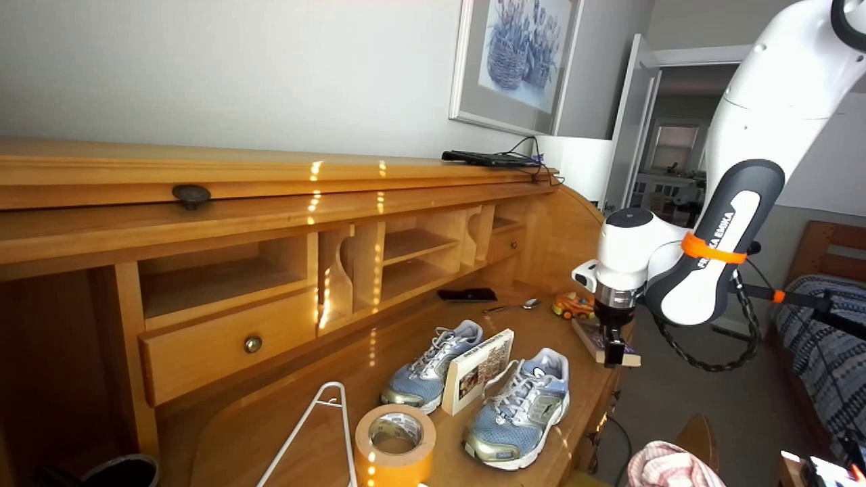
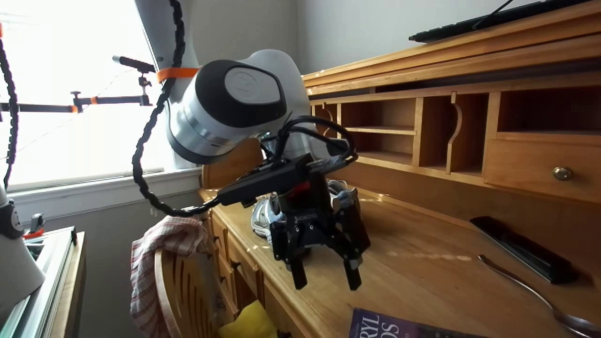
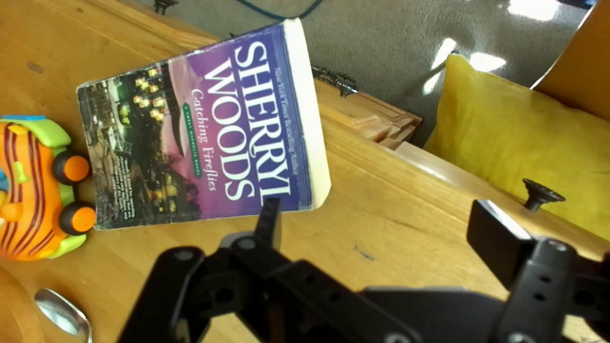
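Note:
My gripper (image 2: 327,281) hangs over the desk's front edge with its two fingers apart and nothing between them. In the wrist view a purple paperback (image 3: 188,134) lies flat on the desk, cover up, its cream page edge toward the front. The left fingertip (image 3: 269,223) overlaps the book's lower right corner in that view, while the other finger is over bare wood near the edge. Only a strip of the book (image 2: 394,326) shows at the bottom of exterior view 2. In exterior view 1 the gripper (image 1: 614,354) partly hides it.
An orange toy car (image 3: 34,191) sits beside the book, near a spoon (image 3: 63,314). Two sneakers with an upright book (image 1: 479,369) between them, a tape roll (image 1: 395,446) and a white hanger (image 1: 312,430) occupy the other end. A black object (image 2: 524,248) lies by the cubbyholes.

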